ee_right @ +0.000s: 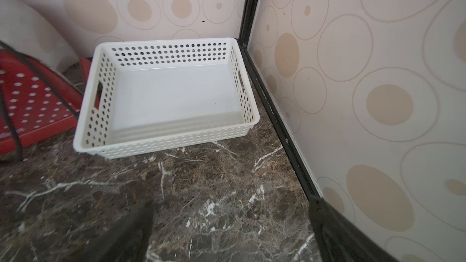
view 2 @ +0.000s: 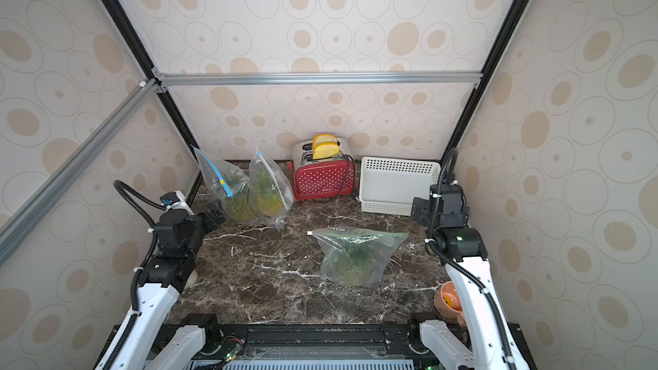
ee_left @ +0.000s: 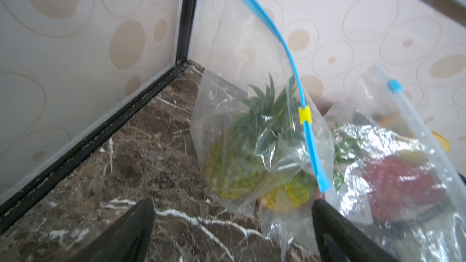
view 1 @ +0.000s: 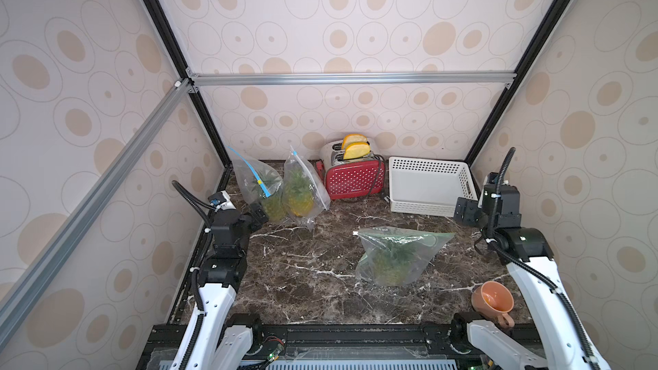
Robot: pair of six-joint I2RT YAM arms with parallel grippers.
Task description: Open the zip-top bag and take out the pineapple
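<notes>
A clear zip top bag (view 1: pixel 425 248) with a green top edge and a white slider lies on the front middle of the table, a blurry green pineapple (view 1: pixel 392 266) inside it. Two more bags stand at the back left: one with a blue zip and yellow slider (ee_left: pixel 304 115), the other with a blue slider (ee_left: pixel 395 85). Each has a pineapple inside. My left gripper is open and empty, raised left of the back bags. Over bare table on the right, my right gripper is open, nothing between its fingers.
A red toaster (view 1: pixel 355 179) with yellow slices stands at the back, beside a white empty basket (ee_right: pixel 174 97). An orange mug (view 1: pixel 492 299) sits front right, near the right arm. The table's middle (view 1: pixel 308 267) is bare except for the pineapple bag.
</notes>
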